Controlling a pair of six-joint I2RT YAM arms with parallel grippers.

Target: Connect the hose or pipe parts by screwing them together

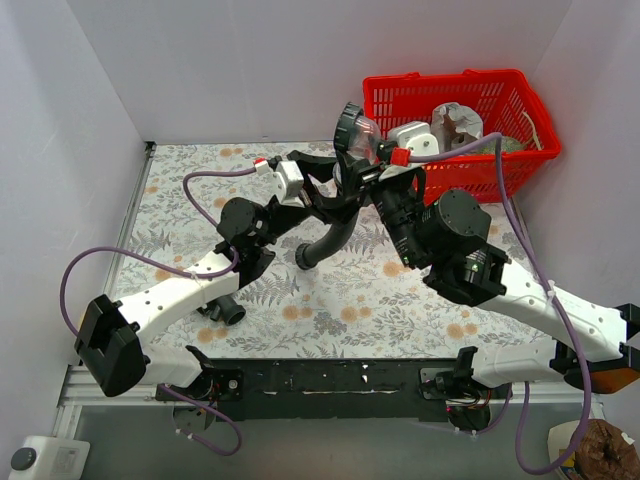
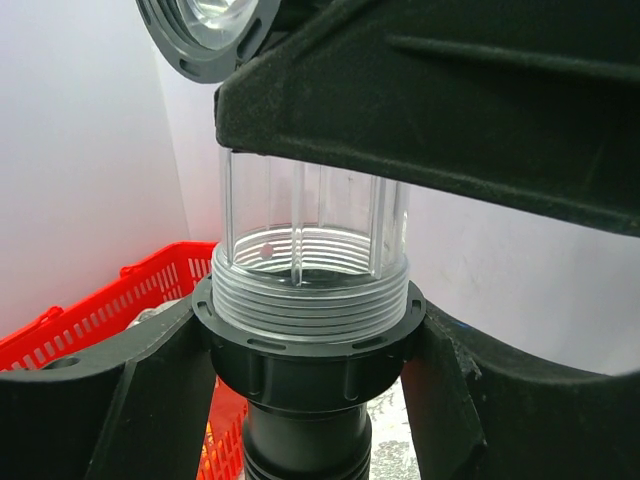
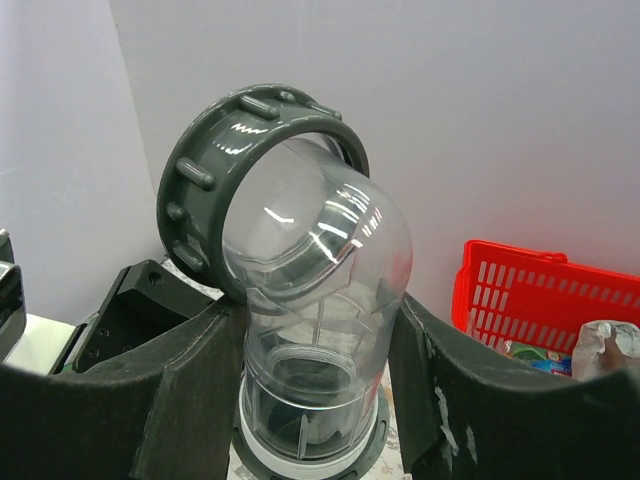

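A clear elbow fitting [image 3: 325, 300] with a dark grey ring nut [image 3: 200, 190] on top stands upright above a black collar [image 2: 310, 380] on the dark hose [image 1: 325, 240], which hangs below toward the table. My left gripper is shut on that collar, where the fitting's threaded end sits. My right gripper is round the clear elbow from above the collar; whether its fingers grip it tightly or stand slightly apart is hard to tell.
A red basket [image 1: 380, 95] with bags and items stands at the back right. Another grey pipe piece [image 1: 225, 308] lies at the left front of the patterned table, whose middle is otherwise clear.
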